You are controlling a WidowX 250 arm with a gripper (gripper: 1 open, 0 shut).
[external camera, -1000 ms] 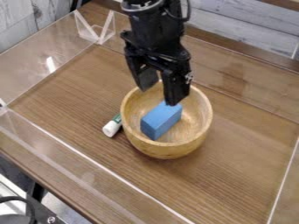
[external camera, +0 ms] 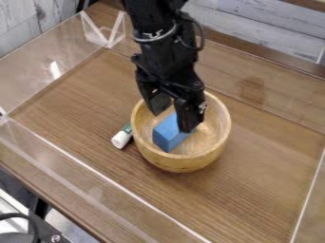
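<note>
A blue block lies in a round light wooden bowl at the middle. My black gripper hangs over the bowl just above the block, open, its fingers partly hiding the block. A small white tube with a green part lies on the table just left of the bowl.
The wooden table is clear to the right and front of the bowl. A pale low wall runs along the back and left edges, with a white item at the upper left. Black cables lie at the lower left corner.
My gripper has moved down and a little toward the front, over the block, covering more of it. The bowl and tube look about the same.
</note>
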